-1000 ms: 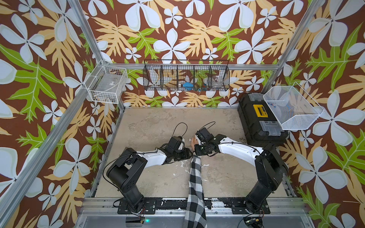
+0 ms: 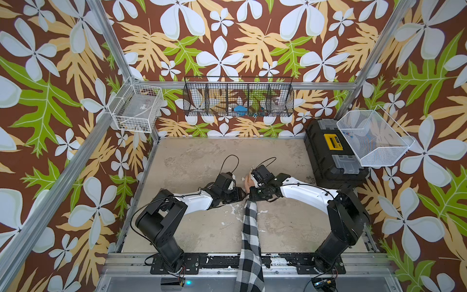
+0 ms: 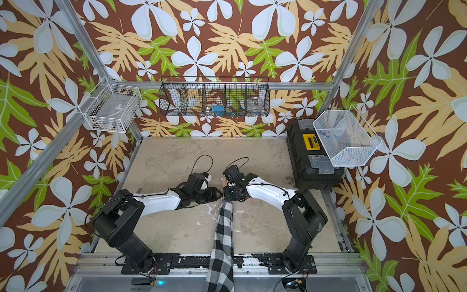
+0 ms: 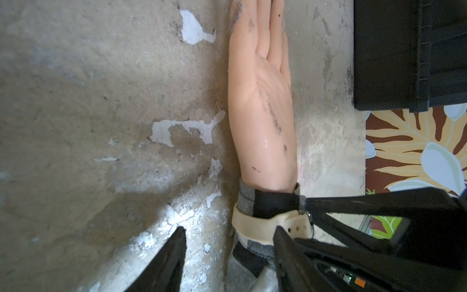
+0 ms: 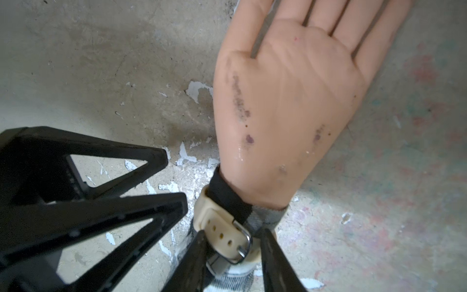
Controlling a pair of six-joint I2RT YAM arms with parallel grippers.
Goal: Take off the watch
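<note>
A cream watch strap (image 5: 223,233) circles the checked sleeve at the wrist of a model hand (image 5: 287,107), which lies palm up. Its metal buckle (image 5: 249,241) faces up, with the holed strap end running under its frame. No watch face shows. My right gripper is part open, its fingertips on either side of the strap's buckle part; contact cannot be told. From the left, my left gripper points at the strap, part open, its fingertips (image 5: 177,202) just short of the strap edge in the right wrist view. Nothing shows between the left fingers except part of the strap, the sleeve and floor behind.
The checked sleeve (image 2: 250,233) runs to the front edge. A black toolbox (image 2: 335,153) with a white mesh basket (image 2: 374,136) stands at the right. Wire baskets (image 2: 238,99) hang at the back. Both grippers are close together over the wrist; the table around is clear.
Both grippers have shifted only slightly around the wrist: the left one a little toward the back, the right one a little toward the front. The hand and sleeve stay put.
</note>
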